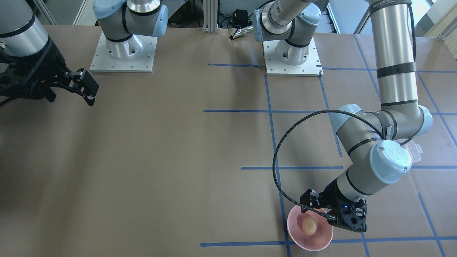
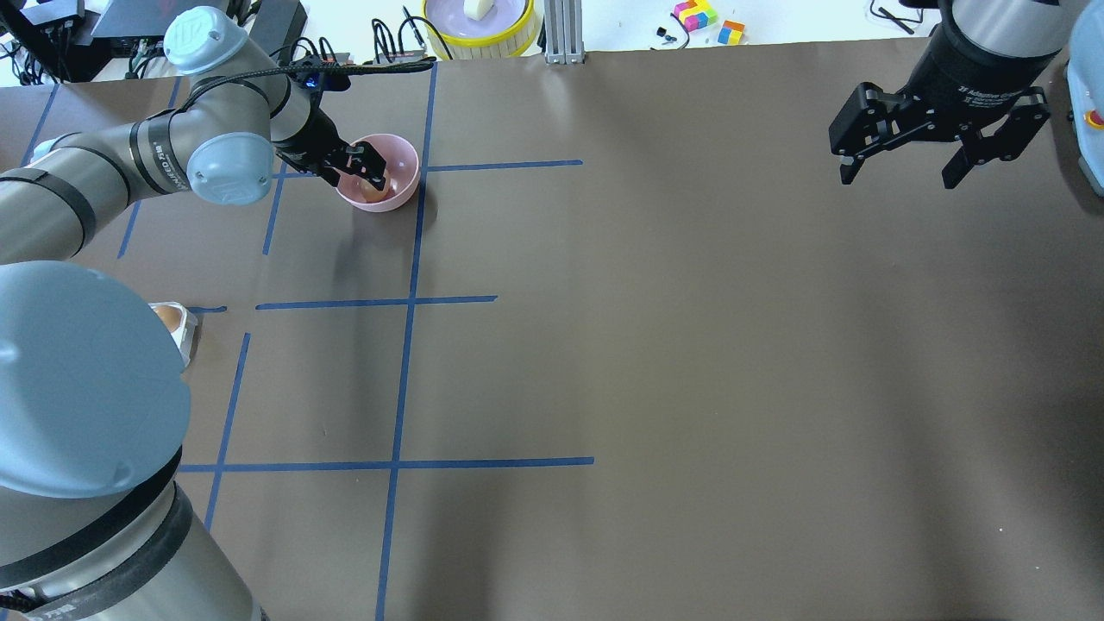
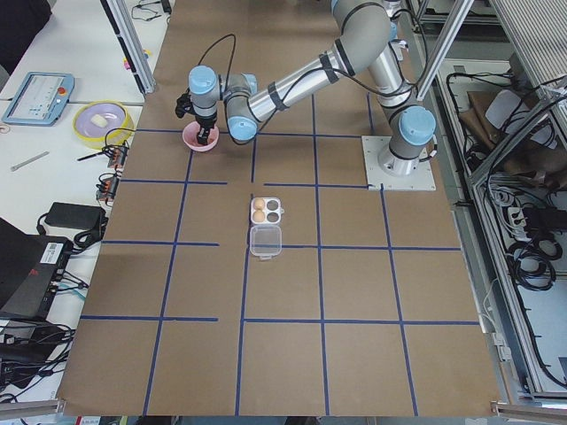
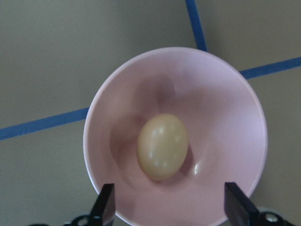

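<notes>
A pink bowl (image 1: 300, 231) stands on the taped table at lower right of the front view, with a pale egg (image 1: 309, 225) lying inside it. In the wrist view the egg (image 4: 162, 146) rests near the middle of the bowl (image 4: 225, 132). My gripper is just over the bowl, its two fingertips wide apart at the bowl's near side, nothing between them. In the top view the bowl (image 2: 398, 191) is partly covered by the gripper.
An egg carton (image 3: 266, 211) with its clear lid open holds eggs on the grid. Another black gripper (image 2: 937, 140) hangs over the table's far side. The bare middle of the table (image 2: 724, 341) is clear.
</notes>
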